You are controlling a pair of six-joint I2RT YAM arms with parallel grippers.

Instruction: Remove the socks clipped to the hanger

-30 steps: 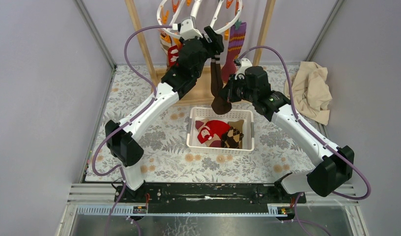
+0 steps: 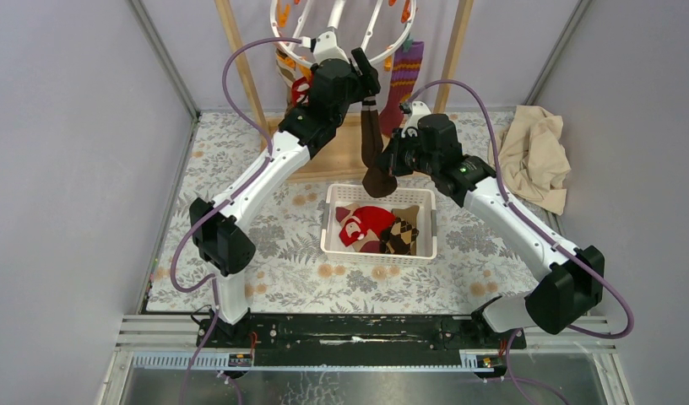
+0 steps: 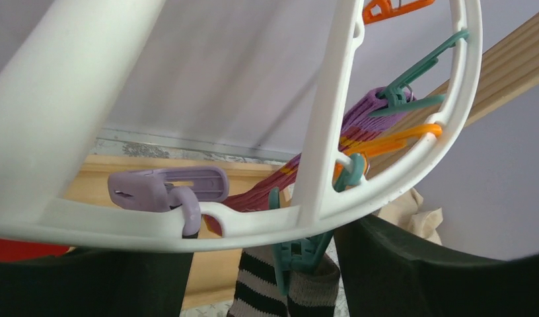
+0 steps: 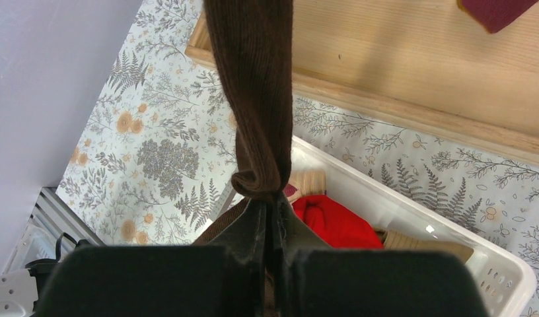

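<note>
A brown sock with a grey-striped cuff (image 3: 259, 281) hangs from the white round hanger (image 3: 267, 231) by a teal clip (image 3: 300, 254). My left gripper (image 2: 366, 74) is up at the hanger's rim. In the left wrist view its dark fingers (image 3: 412, 274) stand apart on either side of that clip, the right one close to it. Lower down, my right gripper is shut on the brown sock (image 4: 257, 99), whose fabric bunches at the fingertips. A purple-and-maroon sock (image 2: 406, 80) hangs to the right, and a red patterned sock (image 2: 301, 87) is partly hidden behind the left arm.
Below the sock stands a white basket (image 2: 335, 251) holding several socks, one with a red figure (image 2: 366, 224). Wooden posts (image 2: 456, 52) flank the hanger. A beige cloth (image 2: 531, 156) lies at the right. Empty clips, one of them lilac (image 3: 168, 187), remain on the hanger.
The left arm has shifted slightly at the hanger, and the hanger has swayed a little. My right gripper has stayed almost still on the sock, which hangs in the same place.
</note>
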